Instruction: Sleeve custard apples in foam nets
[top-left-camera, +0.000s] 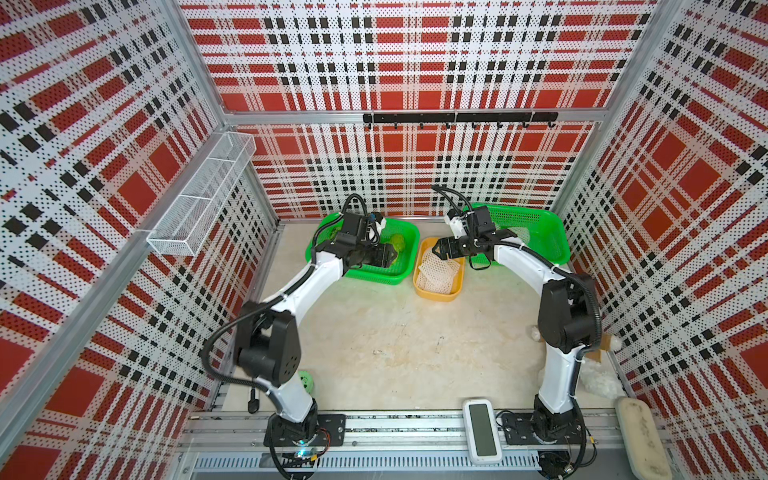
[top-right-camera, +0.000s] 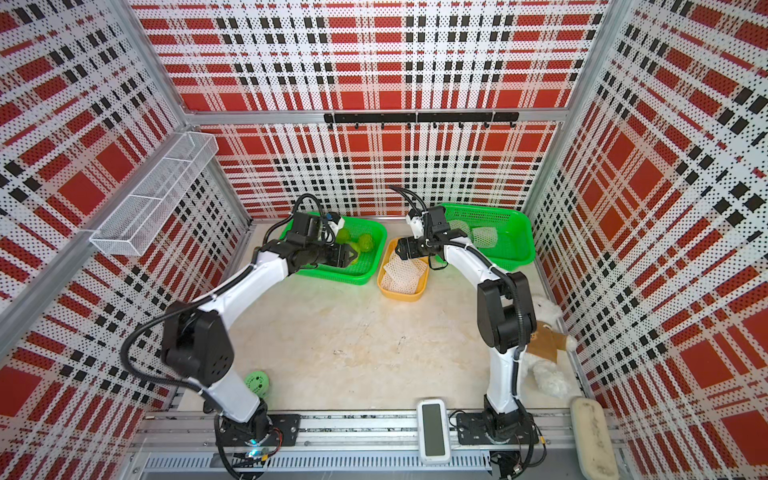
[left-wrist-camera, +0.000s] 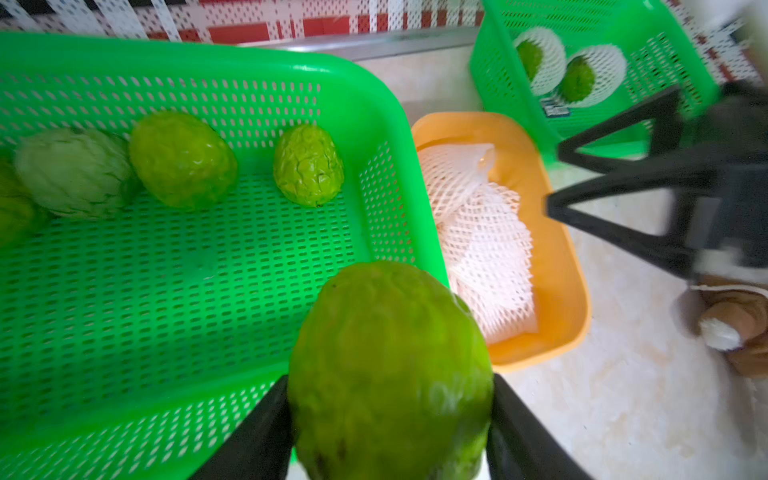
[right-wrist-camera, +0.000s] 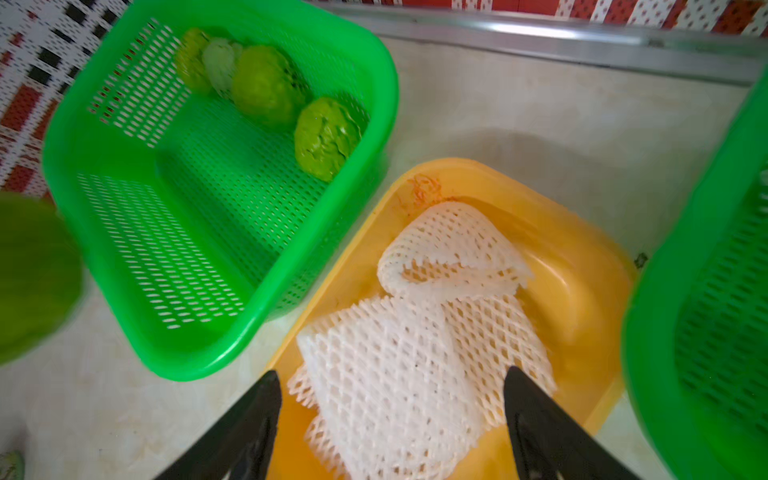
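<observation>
A green custard apple (left-wrist-camera: 388, 360) is clamped in my left gripper, held above the near right corner of the left green basket (left-wrist-camera: 160, 264), where several more fruit (left-wrist-camera: 308, 164) sit. My right gripper is open over the orange tray (right-wrist-camera: 576, 264), its fingers either side of white foam nets (right-wrist-camera: 384, 376) lying in that tray. In the right green basket (top-right-camera: 512, 252), fruit in white nets (left-wrist-camera: 592, 76) lie at the left.
The middle of the table (top-left-camera: 384, 352) is clear. A green round object stands by the left arm's base, and loose items lie at the right edge.
</observation>
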